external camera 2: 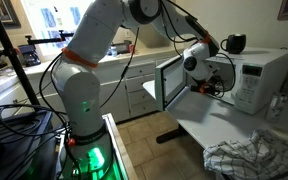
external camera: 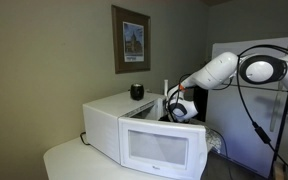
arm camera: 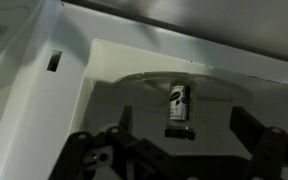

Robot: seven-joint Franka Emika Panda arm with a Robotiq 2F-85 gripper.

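A white microwave (external camera: 106, 128) stands on the white table with its door (external camera: 164, 150) swung wide open. Inside it, a small bottle with a dark cap and a printed label (arm camera: 180, 105) rests on the round turntable plate (arm camera: 134, 82), as the wrist view shows. My gripper is open at the mouth of the microwave, its two dark fingers spread on either side of the bottle with nothing held. In exterior view 2 the gripper's fingertips are hard to make out against the microwave's opening.
A dark mug (external camera: 137, 91) stands on top of the microwave. A striped cloth (external camera 2: 252, 155) lies on the table in front of it. The open door stands close beside my arm. Bare tabletop (external camera 2: 199, 118) lies before the opening.
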